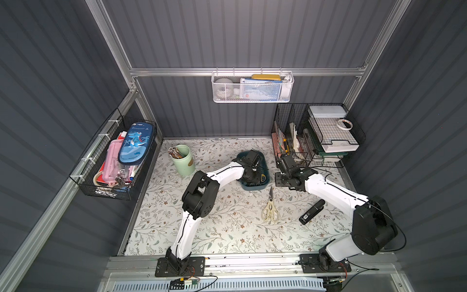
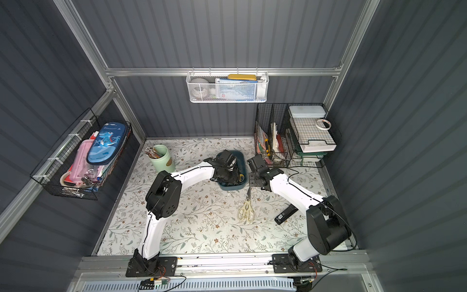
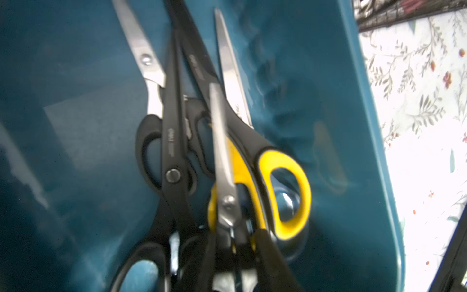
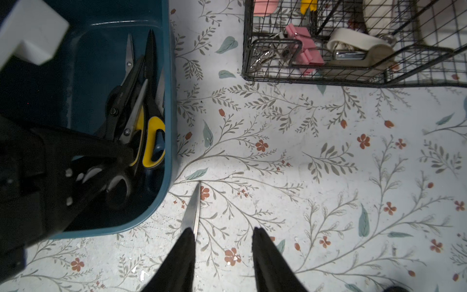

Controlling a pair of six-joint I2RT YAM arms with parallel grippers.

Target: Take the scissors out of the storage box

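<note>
The blue storage box point(image 3: 364, 146) holds several scissors, some black point(image 3: 171, 136), some with yellow handles point(image 3: 291, 221). My left gripper is down in the box over scissors with silver blades point(image 3: 223, 160); its fingers are part open around the dark area below the pivot, and whether they grip it is unclear. Cream-handled scissors point(image 1: 270, 211) lie on the table in front of the box. My right gripper stands open just right of the box, nothing between its fingers, near those scissors' blade tips.
A black wire organiser point(image 4: 340, 68) stands behind on the right. A green cup point(image 1: 184, 163) is at the left, and a black stapler point(image 1: 311, 212) lies at the front right. The front-left table is clear.
</note>
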